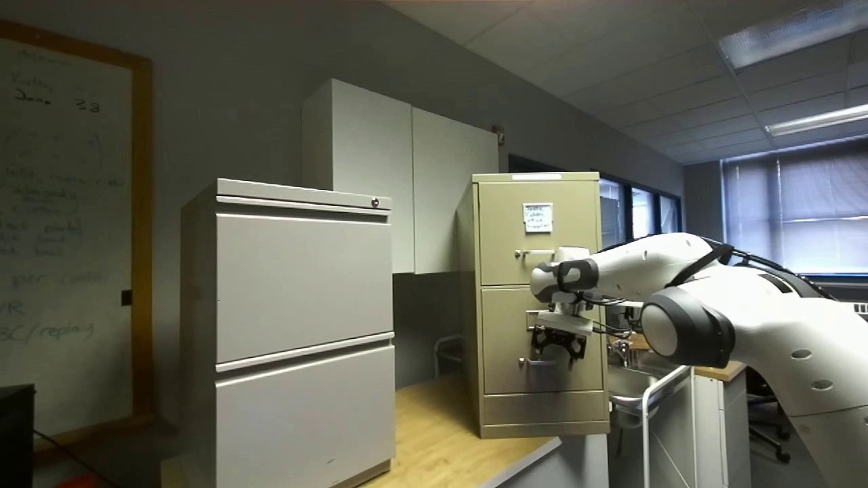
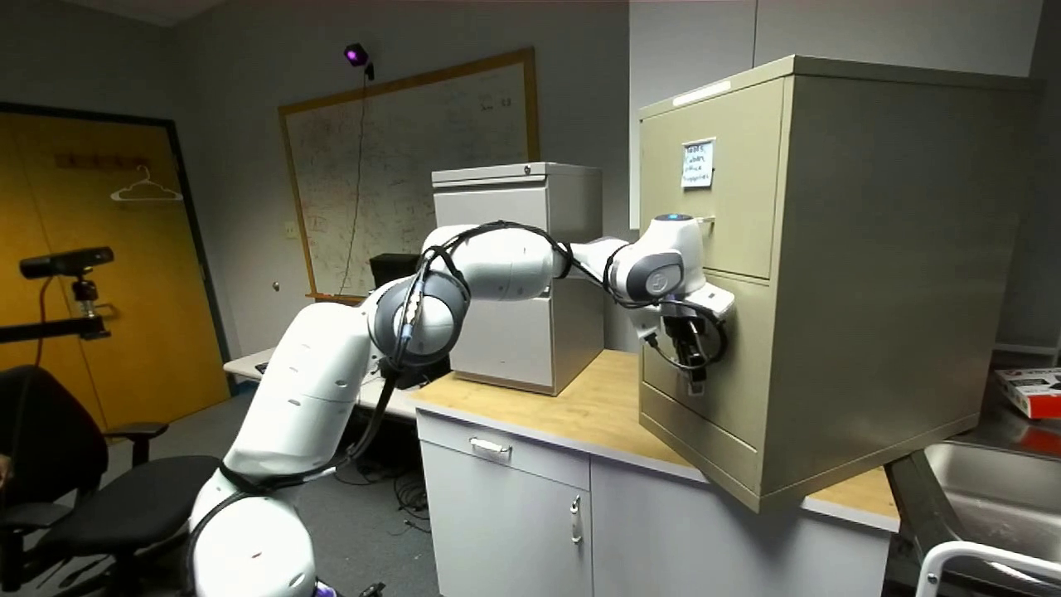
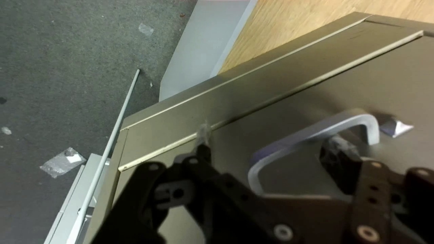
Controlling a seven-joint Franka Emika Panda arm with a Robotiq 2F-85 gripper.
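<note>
The tan filing cabinet point(image 1: 540, 341) stands with both drawers shut. Its lower drawer has a silver handle point(image 3: 313, 132), seen close up in the wrist view, with a small metal catch point(image 3: 395, 126) beside it. My gripper point(image 1: 558, 355) is in front of that drawer, pointing down, its fingers apart. In the wrist view, one fingertip point(image 3: 203, 138) shows left of the handle against the drawer's lower edge. The other fingertip point(image 3: 339, 152) appears inside the handle's outline; whether it touches the handle I cannot tell. Nothing is visibly gripped. The second exterior view hides the handle behind my hand.
A grey two-drawer cabinet point(image 2: 492, 328) stands left of the tan one on the wooden counter point(image 2: 597, 413). The sink point(image 2: 1005, 487) and a white rail point(image 1: 647, 431) are to the right. In front of the counter, the floor point(image 3: 81, 81) shows some litter.
</note>
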